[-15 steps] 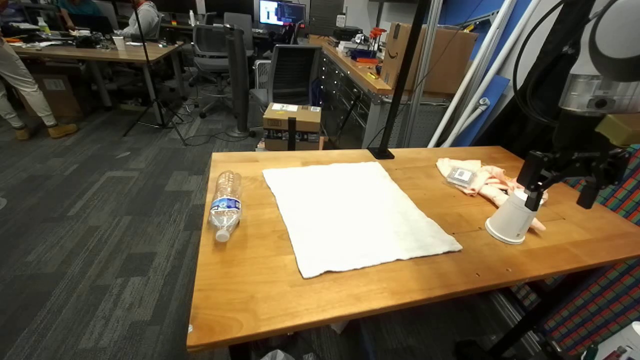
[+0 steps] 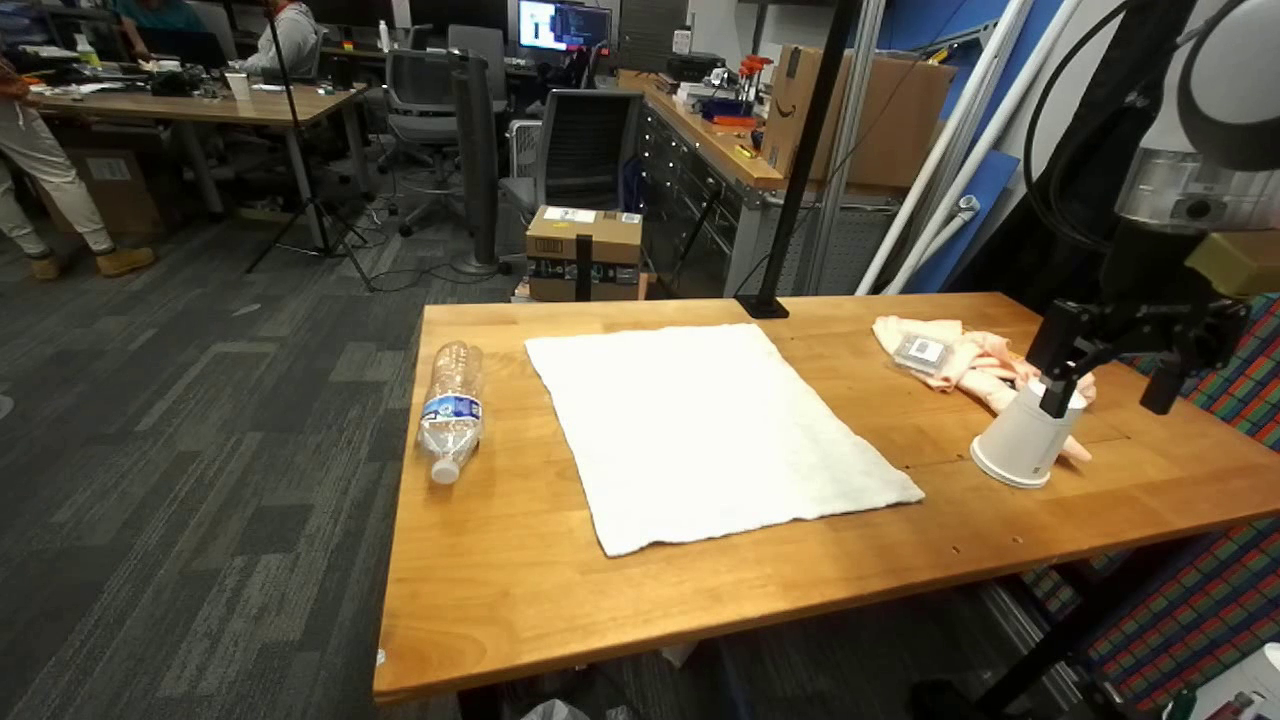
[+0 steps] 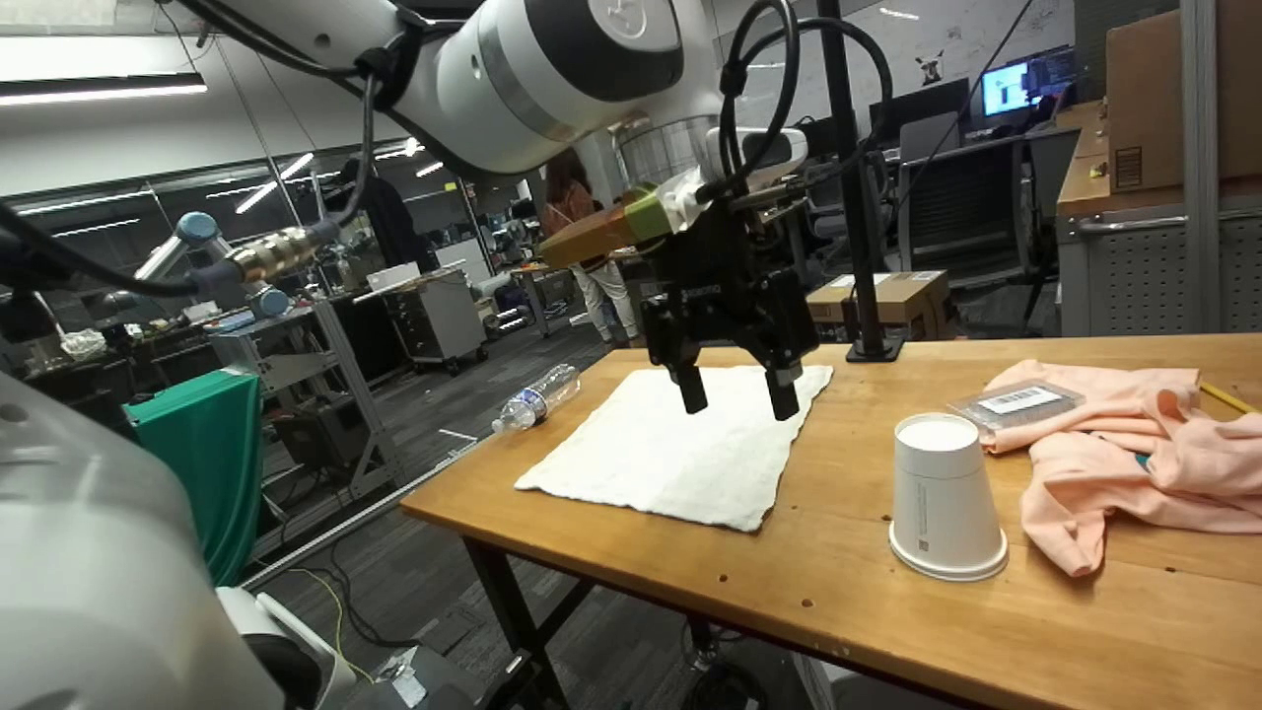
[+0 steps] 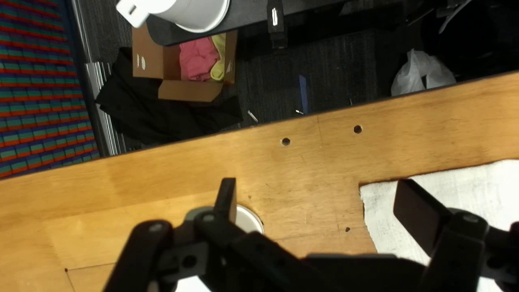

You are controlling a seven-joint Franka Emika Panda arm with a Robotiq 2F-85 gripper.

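Observation:
My gripper [image 3: 739, 400] hangs open above the table, its two fingers well apart and nothing between them. A white paper cup [image 3: 943, 503] stands upside down on the wood, in the second exterior view to the right of the gripper and apart from it. One finger overlaps the cup [image 2: 1020, 442] in the first exterior view. From the wrist, only part of the cup's rim [image 4: 251, 218] shows behind the left finger. A white cloth [image 2: 720, 432] lies flat on the table. On its far side from the cup, a clear plastic bottle [image 2: 453, 408] with a blue label rests on its side.
A crumpled peach cloth [image 3: 1136, 456] lies beside the cup, with a clear flat package [image 3: 1019, 403] on it. A black post [image 2: 764, 306] rises at the table's back edge. Bare wood [image 2: 516, 600] is free along the front.
My gripper has shifted very slightly left in the first exterior view, still open. The cup, cloths and bottle stay where they were.

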